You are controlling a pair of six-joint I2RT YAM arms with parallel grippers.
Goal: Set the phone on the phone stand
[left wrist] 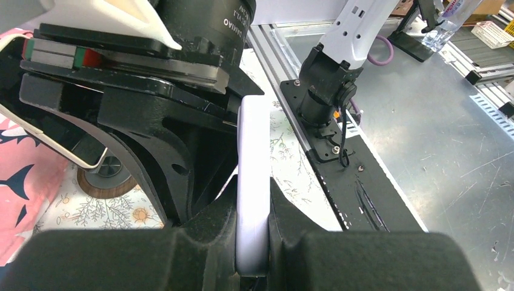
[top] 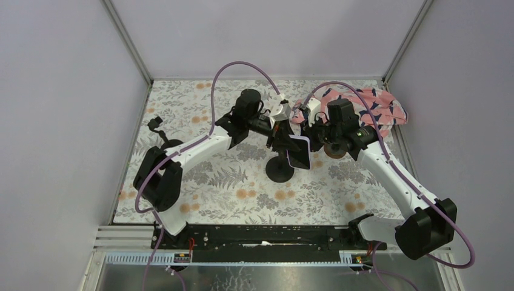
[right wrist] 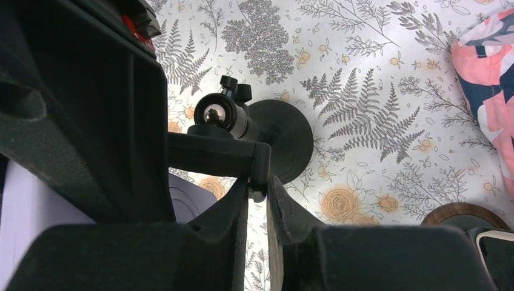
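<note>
The lavender-backed phone is held upright between the fingers of my left gripper, which is shut on it. The black phone stand stands beneath, its round base on the patterned cloth. My right gripper is right beside the phone. In the right wrist view its fingertips are close together at the end of the stand's short bracket; whether they grip it is unclear. The left gripper's black body hides part of the phone there.
A pink patterned cloth lies at the back right. A wooden round holder with another phone by it is under the right arm. A black object stands at the left. The front middle is clear.
</note>
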